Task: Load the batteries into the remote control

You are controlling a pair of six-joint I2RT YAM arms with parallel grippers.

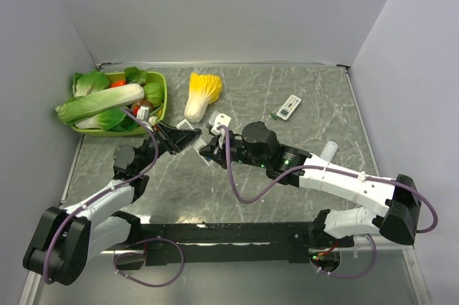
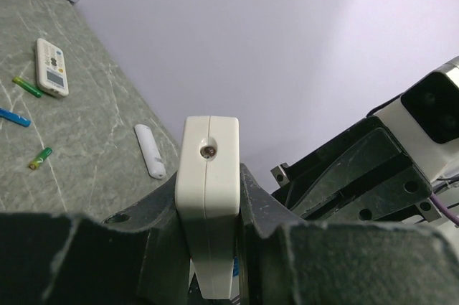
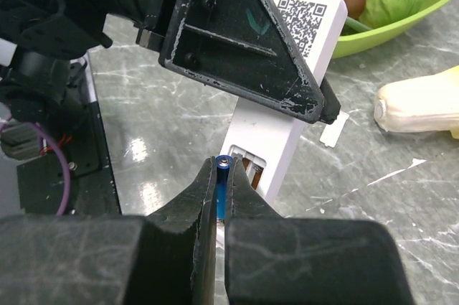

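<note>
My left gripper [image 1: 188, 135] is shut on the white remote, gripping it around its middle; in the left wrist view the remote [image 2: 207, 197] stands end-on between the fingers. The remote's battery compartment [image 3: 249, 165] is open, with metal contacts showing. My right gripper is shut on a blue battery [image 3: 223, 184], held upright directly at that compartment; whether it touches is hard to tell. In the left wrist view a blue battery [image 2: 14, 117] and two green batteries [image 2: 27, 86] [image 2: 39, 158] lie on the table.
Another remote [image 1: 289, 107] lies at back right and a white object [image 1: 329, 151] at right. A green basket of vegetables [image 1: 159, 115] fills the back left, with a yellow cabbage [image 1: 203, 95] beside it. The front middle table [image 1: 201, 201] is clear.
</note>
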